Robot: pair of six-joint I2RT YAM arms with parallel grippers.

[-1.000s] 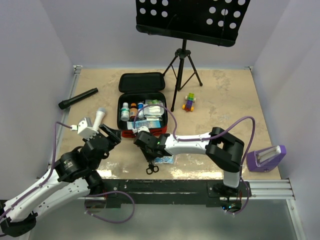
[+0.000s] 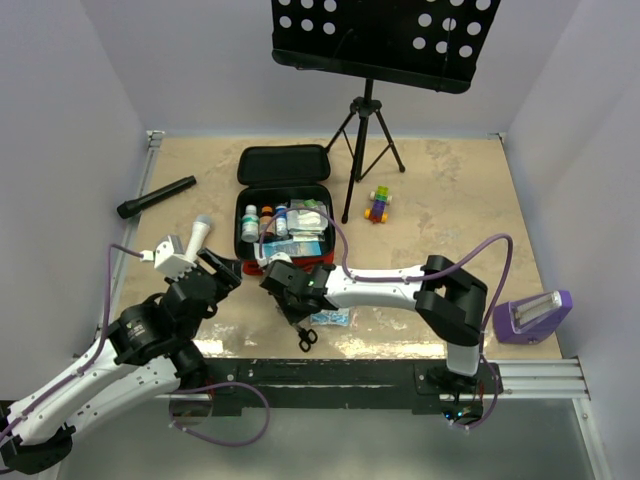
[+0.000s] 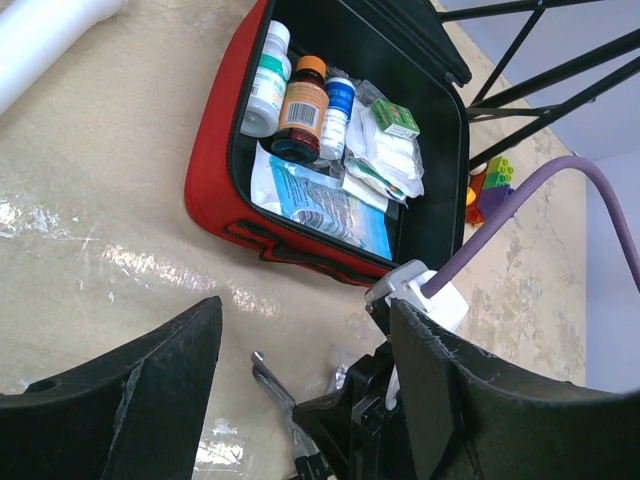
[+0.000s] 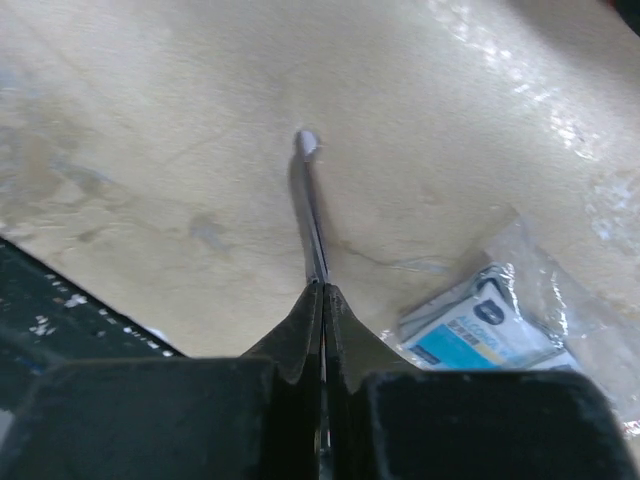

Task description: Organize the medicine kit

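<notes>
The open red-and-black medicine kit (image 2: 328, 245) holds bottles, packets and a small green box (image 3: 396, 119). In front of it, black-handled scissors (image 2: 308, 341) lie on the table. My right gripper is over them, its fingers closed together. The scissors' metal blade (image 4: 308, 215) runs out from just under the fingertips; whether any of it is pinched cannot be told. A clear bag with blue-and-white packets (image 4: 480, 325) lies beside the scissors. Left of the kit, my left gripper (image 2: 229, 268) stands open with nothing between its fingers.
A black stand's tripod (image 2: 362, 150) rises behind the kit on the right, near a toy of coloured blocks (image 2: 378, 205). A black cylinder (image 2: 156, 197) and a white tube (image 2: 199, 235) lie at left. The right side is mostly clear.
The scissors' handles have shifted slightly right, and my right gripper has moved slightly left. My left arm and the kit look unchanged.
</notes>
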